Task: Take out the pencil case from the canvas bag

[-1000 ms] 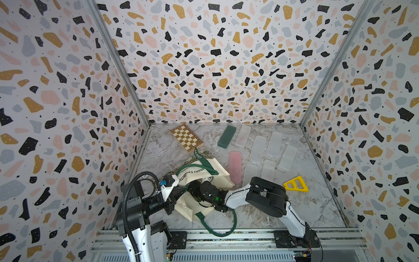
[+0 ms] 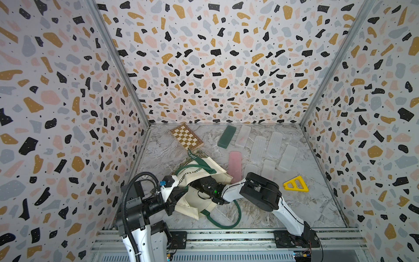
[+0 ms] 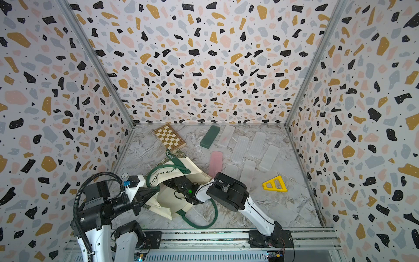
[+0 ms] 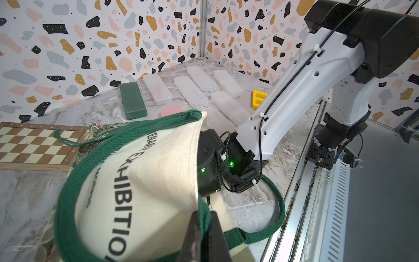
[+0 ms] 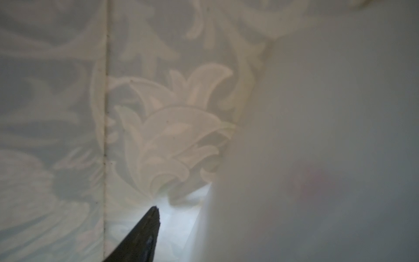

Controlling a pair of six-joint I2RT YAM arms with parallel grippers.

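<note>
The cream canvas bag point(image 2: 196, 176) with green straps lies open at front left. My left gripper is shut on its green-edged rim, holding the flap up, as the left wrist view shows. My right gripper reaches inside the bag, its wrist housing point(image 4: 209, 161) showing at the mouth. In the right wrist view one dark fingertip point(image 5: 152, 211) is seen against the patterned lining point(image 5: 170, 139), beside a blurred translucent whitish object point(image 5: 327, 109), possibly a pencil case; its other finger is hidden, so I cannot tell how far it is open.
A chessboard point(image 2: 186, 136), a dark green case point(image 2: 226, 136), a pink case point(image 2: 234, 164) and several translucent cases point(image 2: 258, 148) lie behind and right of the bag. A yellow triangular piece point(image 2: 296, 187) is at the right. Bare table shows at the front right.
The right arm has shifted slightly up in the top left view. The bag's flap and upper strap have moved a little, and the lower strap loop has swung right.
</note>
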